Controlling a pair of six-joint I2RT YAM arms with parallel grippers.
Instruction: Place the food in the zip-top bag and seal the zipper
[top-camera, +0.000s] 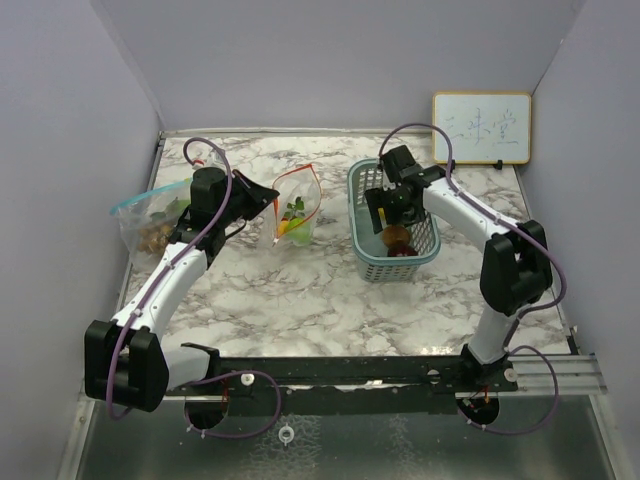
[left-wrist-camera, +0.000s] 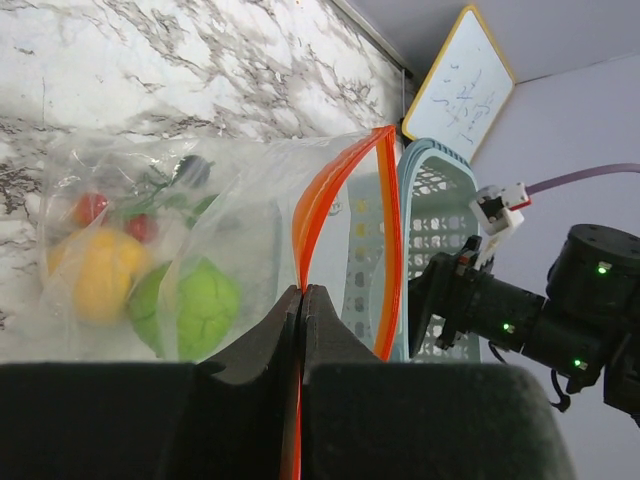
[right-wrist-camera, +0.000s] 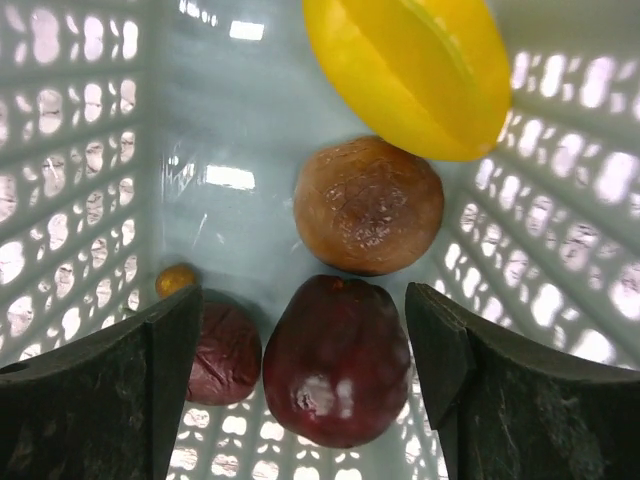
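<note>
The clear zip top bag (top-camera: 297, 178) with an orange-red rim stands with its mouth apart, mid-table. My left gripper is shut on the bag's orange rim. Through the film in the left wrist view show a yellow piece (left-wrist-camera: 100, 270), a green piece (left-wrist-camera: 195, 310) and small red ones. Inside the pale green basket (top-camera: 388, 270) hangs my right gripper, its fingers apart. Dark red fruit (right-wrist-camera: 335, 365) lies between and below its fingers, apparently not gripped; another dark fruit (right-wrist-camera: 222, 355) sits beside it. Above are a brown round piece (right-wrist-camera: 368, 207) and a yellow one (right-wrist-camera: 415, 70).
Another filled clear bag (top-camera: 150, 225) lies at the left, partly behind the left arm. A whiteboard (top-camera: 482, 128) leans at the back right. The marble table (top-camera: 290, 310) is bare in front of the bag and basket.
</note>
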